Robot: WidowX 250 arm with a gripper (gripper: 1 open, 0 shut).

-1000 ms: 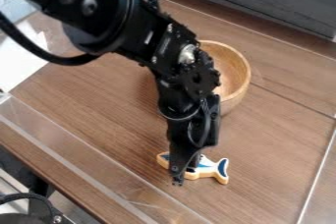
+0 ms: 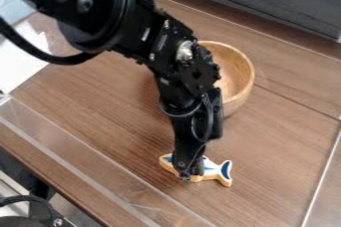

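Observation:
A small fish-shaped toy (image 2: 212, 171), pale orange with blue and white markings, lies on the wooden table near its front. My black gripper (image 2: 188, 167) reaches down over the toy's left part, open, its fingertips low at the toy and hiding some of it. A light wooden bowl (image 2: 233, 72) stands behind the gripper, partly hidden by it.
The wooden table (image 2: 273, 141) has free room to the right and left. A grey wooden wall (image 2: 253, 2) runs along the back. The table's edge is at the lower left, with cables below it.
My gripper has shifted very slightly, its fingertips a little higher and to the right over the toy. The toy and bowl have not moved.

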